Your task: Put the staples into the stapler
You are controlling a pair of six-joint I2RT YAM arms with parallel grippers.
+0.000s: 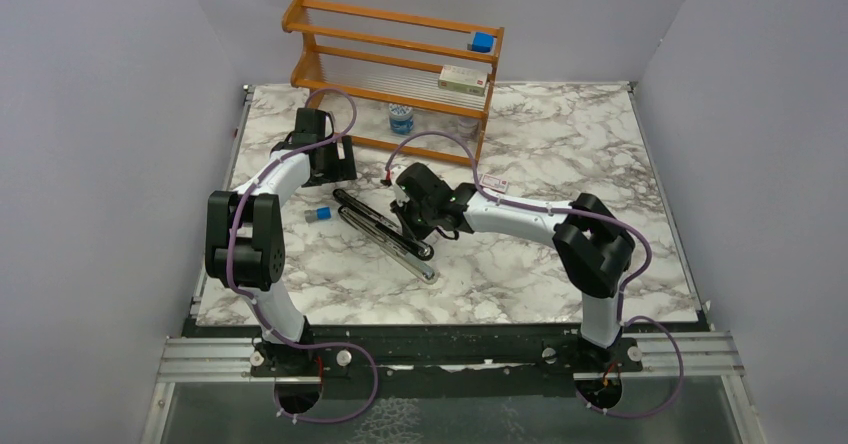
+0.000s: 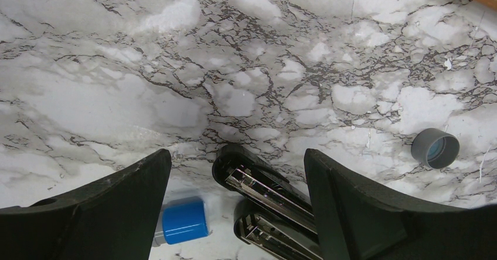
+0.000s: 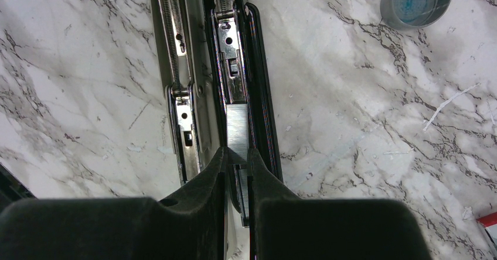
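Note:
A black opened stapler (image 1: 355,204) lies slantwise on the marble table, close alongside a greyer one (image 1: 412,264). From the right wrist view, the black stapler's metal slide plate (image 3: 230,67) and spring are in sight. Just below that plate a silver strip of staples (image 3: 237,125) is lined up with the channel. My right gripper is shut on the strip's near end; how deep the strip sits I cannot tell. Over the staplers' far-left ends, my left gripper is open, its fingers (image 2: 146,184) apart with nothing held.
A small blue-and-grey object (image 1: 318,214) lies left of the staplers. A wooden rack (image 1: 400,94) stands at the back, with a light green box (image 1: 462,80) on it. Bare table (image 1: 560,134) stretches out at the right.

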